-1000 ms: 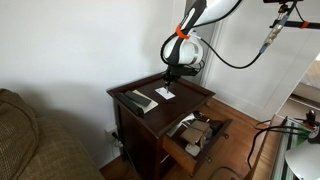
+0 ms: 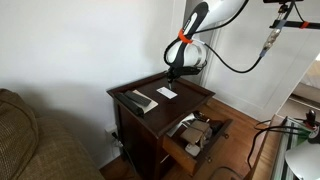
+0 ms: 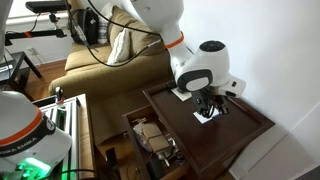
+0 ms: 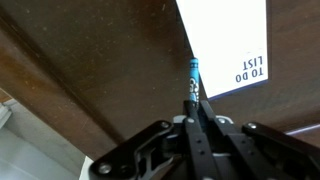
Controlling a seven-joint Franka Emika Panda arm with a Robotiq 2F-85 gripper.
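Note:
My gripper is shut on a slim blue pen-like stick (image 4: pixel 194 78), whose far end points away from the fingers. A white sheet printed "TO DO LIST" (image 4: pixel 230 40) lies on the dark wooden top, and in the wrist view the stick's end overlaps the area beside its edge. Whether that end touches the sheet or the wood cannot be told. Exterior view 1 has the gripper (image 2: pixel 172 78) low over the cabinet top, close to the paper (image 2: pixel 167 93). From the other side, the arm partly covers the sheet (image 3: pixel 205 117).
A black and white object (image 2: pixel 140 100) lies at the cabinet top's left end. Below the top, an open drawer (image 2: pixel 183 152) holds several jumbled items. Bare dark wood (image 3: pixel 190 140) surrounds the sheet. A sofa (image 3: pixel 120 50) stands beyond the cabinet.
In exterior view 1 the arm's lower part and gripper have shifted slightly to the right. The sheet and the drawer look unmoved.

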